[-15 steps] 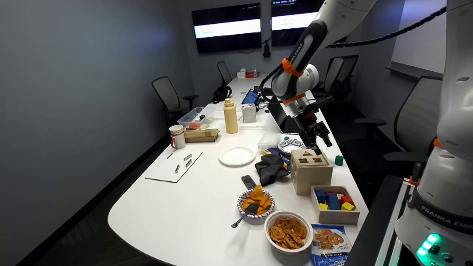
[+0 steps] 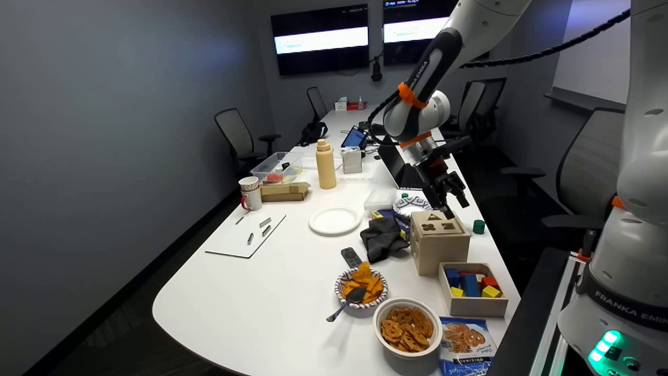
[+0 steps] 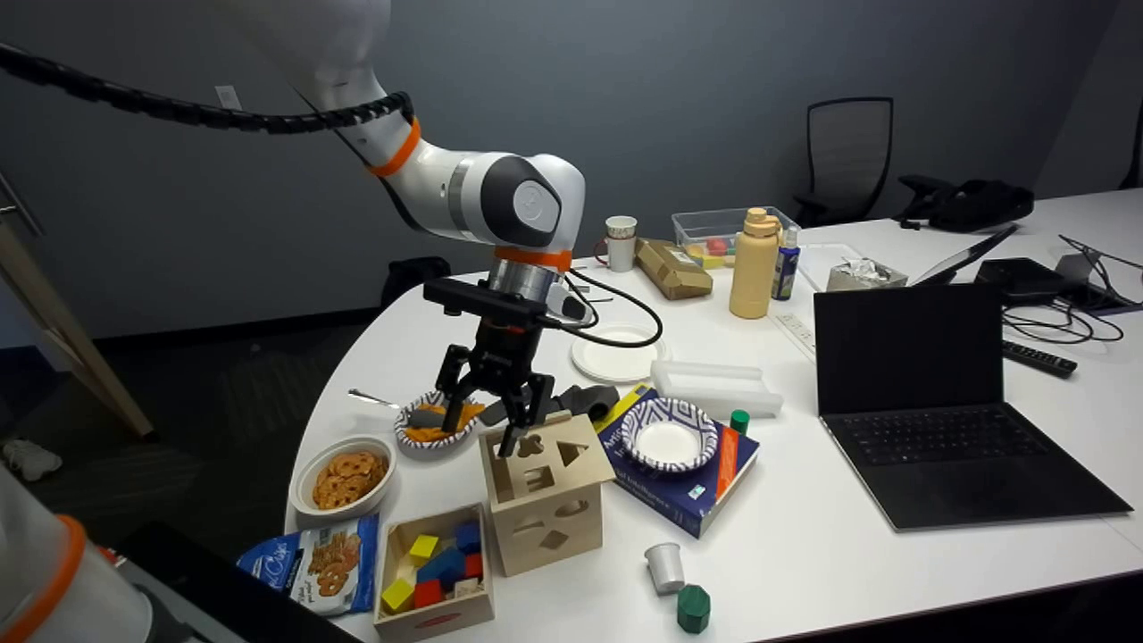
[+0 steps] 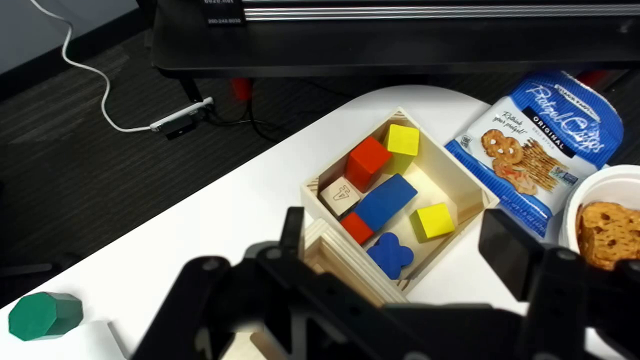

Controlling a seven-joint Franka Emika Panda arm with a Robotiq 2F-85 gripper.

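My gripper [image 3: 478, 430] stands open above the shape-sorter box [image 3: 544, 525], nothing between its fingers. This wooden box has cut-out holes in its top and side. Beside it sits a low wooden tray [image 4: 451, 157] of coloured blocks. In the wrist view the tray holds a blue flower block [image 4: 390, 254], a long blue block [image 4: 385, 201], a red block [image 4: 367, 161], a smaller red block [image 4: 356, 228], yellow blocks [image 4: 433, 222] and a plain numbered cube [image 4: 339, 196]. A green block [image 3: 693, 609] lies outside the tray, near the table edge.
Around the tray are a pretzel bag [image 2: 466, 344], a bowl of pretzels [image 2: 407, 328] and a chip bowl [image 2: 361, 287] with a spoon. A small grey cup [image 3: 665, 567], a book [image 3: 707, 500] bearing a patterned bowl, and a laptop [image 3: 954, 429] occupy the other side.
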